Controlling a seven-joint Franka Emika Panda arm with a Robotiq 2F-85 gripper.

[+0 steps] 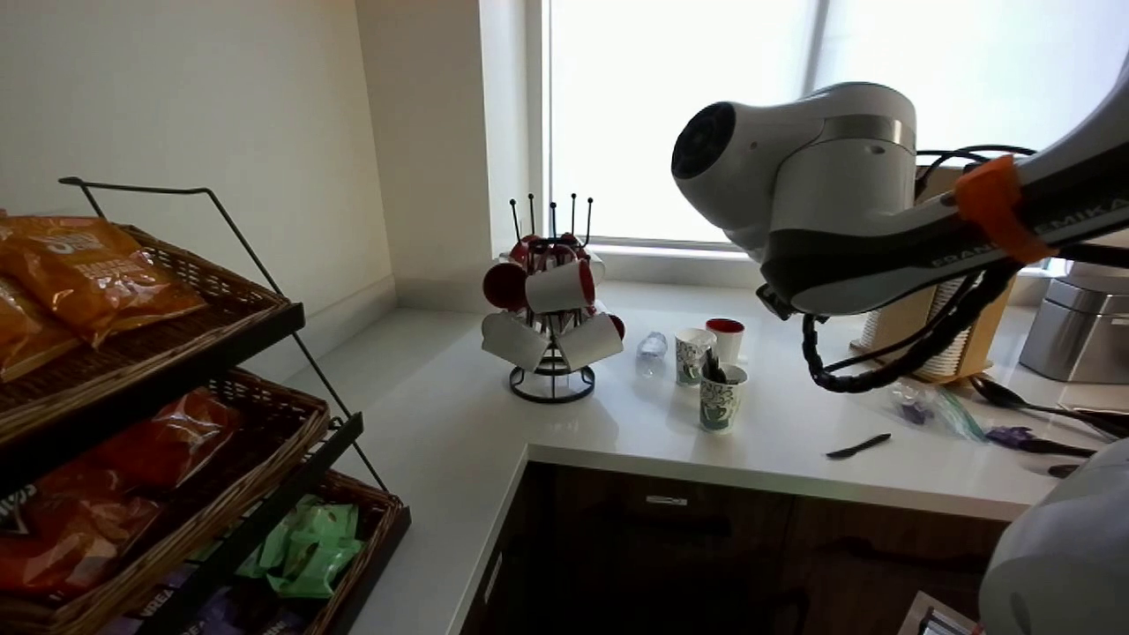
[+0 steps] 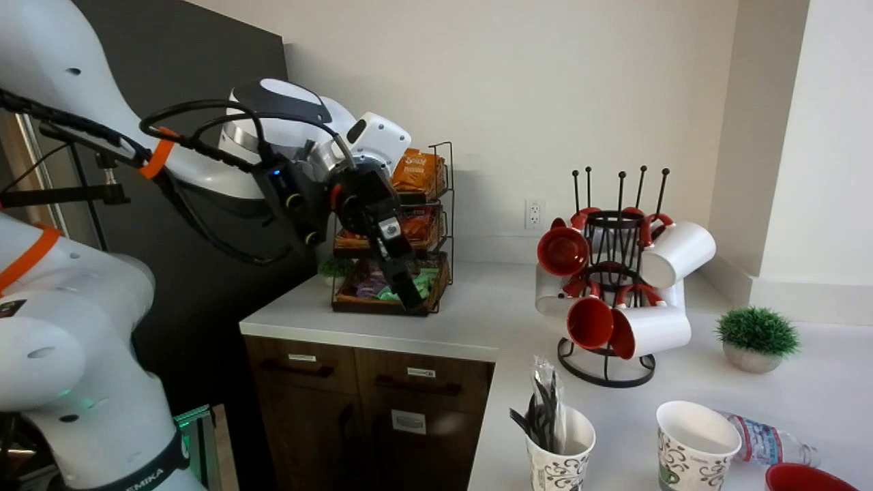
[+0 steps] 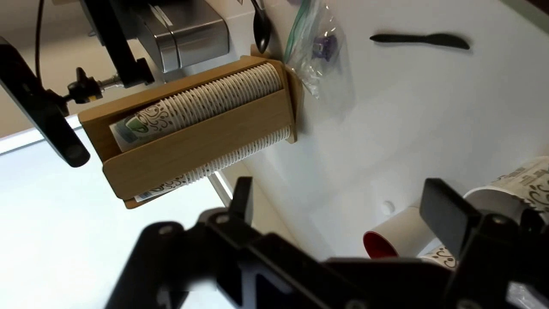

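In the wrist view my gripper is open, its two dark fingers far apart with counter, wall and a red-lined white mug showing between them. It hangs in the air, tilted, in exterior view 2. A black plastic knife lies alone on the counter. A paper cup holding black cutlery stands near the counter's edge, with another paper cup and a red-lined white mug close behind it. The wooden cup dispenser, filled with stacked paper cups, appears at left in the wrist view. None of these is touched by the gripper.
A black rack carries several red-and-white mugs. Wicker snack shelves stand at the left. A water bottle lies behind the cups, and a plastic bag lies by the dispenser. Clear counter surrounds the knife.
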